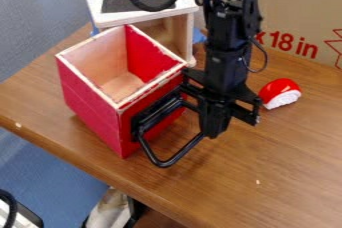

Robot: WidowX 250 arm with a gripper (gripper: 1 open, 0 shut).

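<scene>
A red open-top wooden box (94, 97) with a pale interior sits on the table (274, 152) at the left. A black bar handle (160, 159) is at its right side, low down. My black gripper (213, 112) is at that side, over the handle's far part; whether its fingers are open or shut is hard to tell.
Behind the red box stands a white wooden piece (152, 26) with a dark panel. A red and white round object (281, 92) lies to the right. Cardboard (305, 12) backs the table. The front right of the table is clear.
</scene>
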